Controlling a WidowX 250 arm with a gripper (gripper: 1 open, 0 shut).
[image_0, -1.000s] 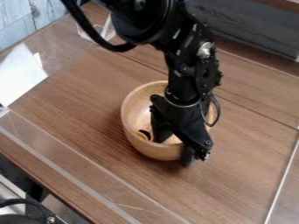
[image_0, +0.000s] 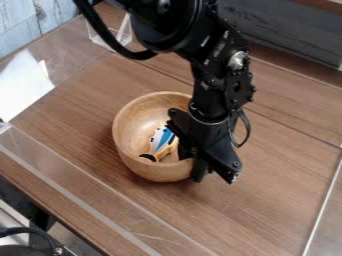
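Observation:
A light wooden bowl (image_0: 134, 120) sits on the wooden table, with small objects inside, among them a blue-and-white item (image_0: 163, 138) and dark pieces. My black gripper (image_0: 193, 165) is at the bowl's right rim, one finger appearing inside and the other outside. Whether it grips the rim or how far the fingers stand open cannot be told.
The table top (image_0: 94, 110) is clear around the bowl. A white sheet (image_0: 20, 85) lies at the left edge. A grey wall runs along the back right, and dark equipment stands off the lower-left edge.
The bowl has shifted left under my gripper, and the blue-and-white item inside has come into view.

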